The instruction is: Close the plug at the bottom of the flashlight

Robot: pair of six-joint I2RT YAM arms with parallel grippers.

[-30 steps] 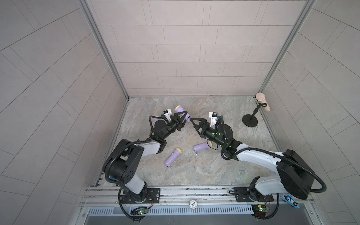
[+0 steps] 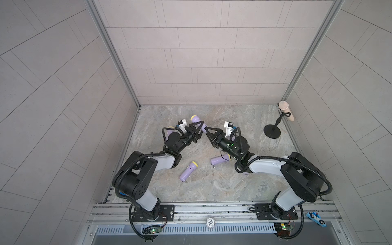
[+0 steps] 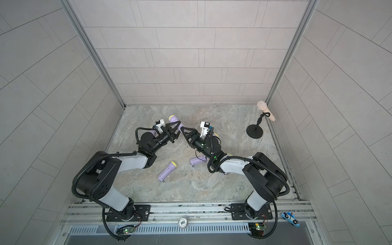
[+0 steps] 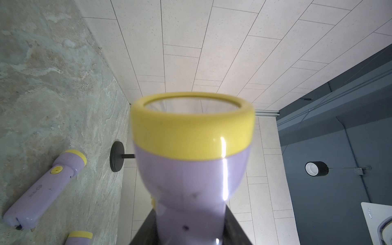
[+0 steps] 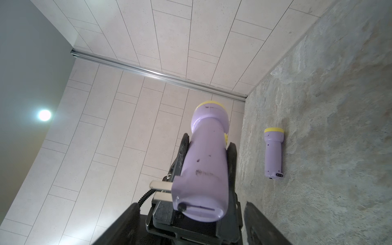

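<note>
A lavender flashlight with a yellow rim is held raised at the centre by my left gripper, shut around its body. In the right wrist view its bottom end faces my right gripper, with a small dark opening and a pale tab at the side. My right gripper is part open beside that bottom end, its blurred fingertips either side and slightly short of it.
Other lavender flashlights lie on the marble surface. A black stand with a pale cylindrical object stands at the back right. Tiled walls enclose the area.
My right arm has shifted inward, its gripper moving slightly left toward the held flashlight's bottom end. My left gripper and flashlight are nearly unchanged.
</note>
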